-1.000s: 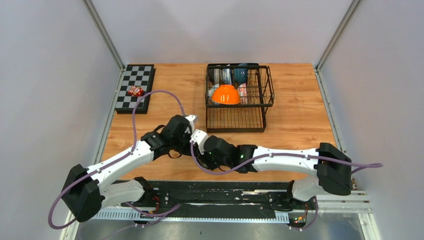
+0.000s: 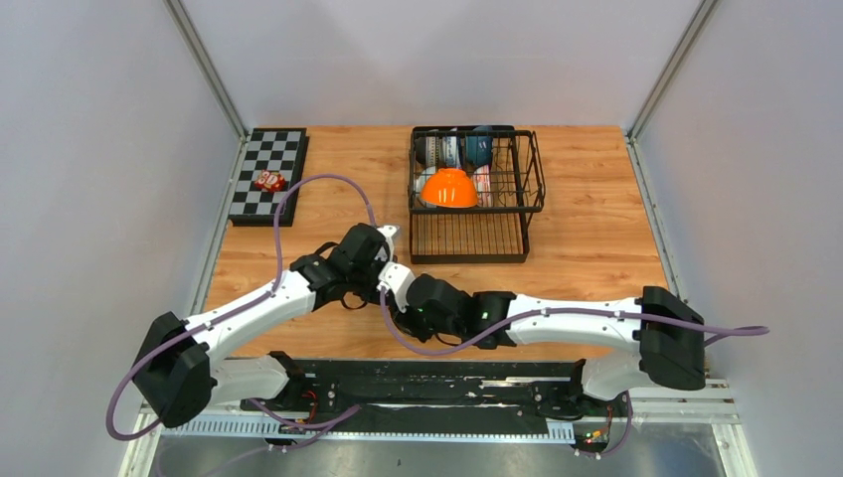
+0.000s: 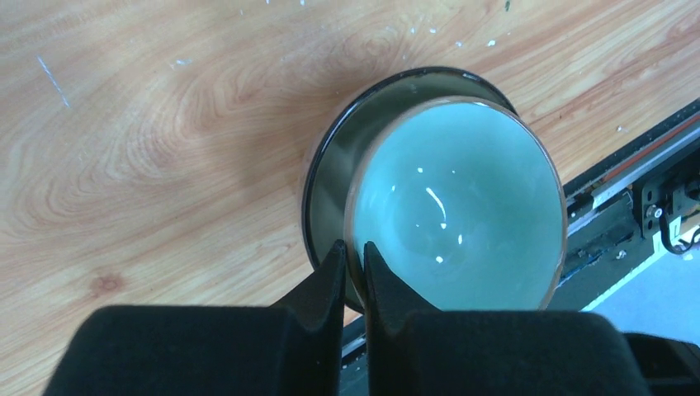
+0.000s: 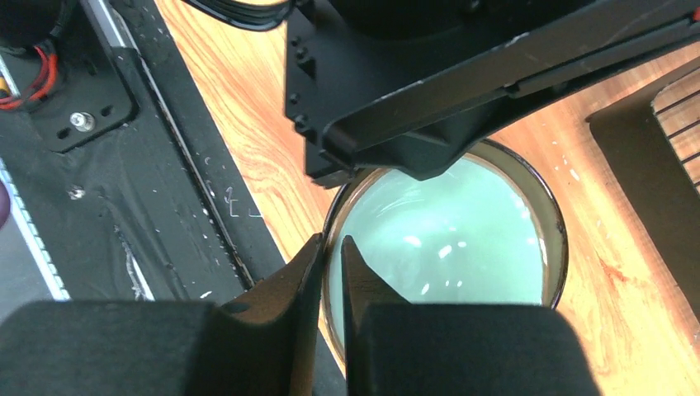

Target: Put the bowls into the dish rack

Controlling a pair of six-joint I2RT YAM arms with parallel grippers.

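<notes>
A turquoise bowl (image 3: 462, 198) sits inside a larger dark bowl (image 3: 338, 181) near the table's front edge, mostly hidden under the arms in the top view. My left gripper has its fingertips close together at the turquoise bowl's rim. My right gripper also has fingertips close together at the bowls' rims, seen in the right wrist view. Whether either grips is unclear. The black dish rack (image 2: 529, 214) holds several bowls, including an orange one (image 2: 449, 191) in front.
A checkered board (image 2: 258, 149) with a red packet (image 2: 269, 180) lies at back left. The table is clear right of the rack and at far left front. Both arms meet closely at front centre.
Over the last second my left arm has shifted slightly right; my right arm has moved only very slightly. The rack and its contents are unchanged.
</notes>
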